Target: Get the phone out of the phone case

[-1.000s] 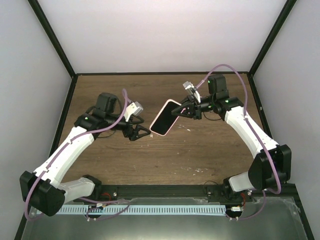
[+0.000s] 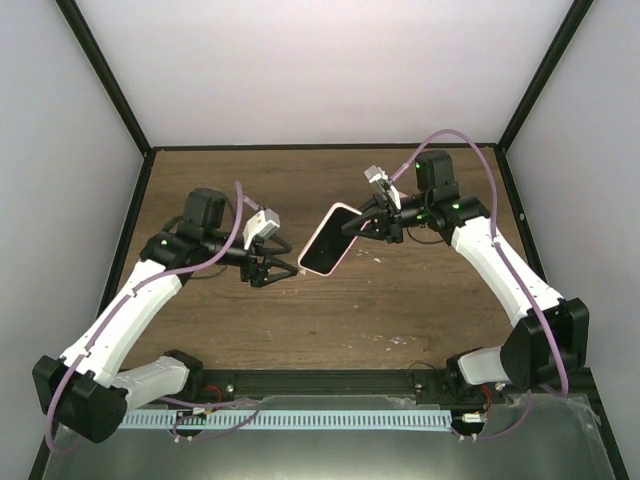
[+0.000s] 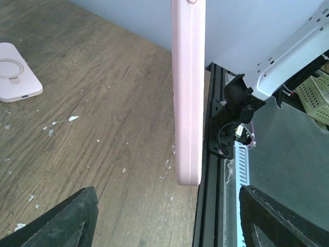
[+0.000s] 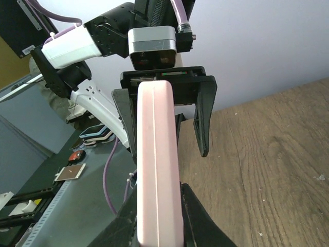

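Note:
A phone [image 2: 328, 242] with a dark screen sits in its pale pink case [image 2: 308, 268], raised above the table. My right gripper [image 2: 354, 226] is shut on the case at its upper right end. In the right wrist view the case [image 4: 157, 170] is seen edge-on between the fingers, so the screen does not show. To the left, my left gripper [image 2: 293, 259] stands open, its fingertips close to the lower left end of the case. The left wrist view shows the case's edge [image 3: 189, 103] beyond the widely parted fingers [image 3: 61, 221], with nothing held between them.
Another pale pink phone with a ring [image 3: 15, 72] on its back lies on the wooden table [image 3: 118, 118] in the left wrist view. Bare wood [image 2: 290, 325] stretches in front of both grippers. White walls [image 2: 330, 70] enclose the table at the back and sides.
My left gripper has shifted slightly left and toward the front. The right gripper and the phone in its case have barely moved.

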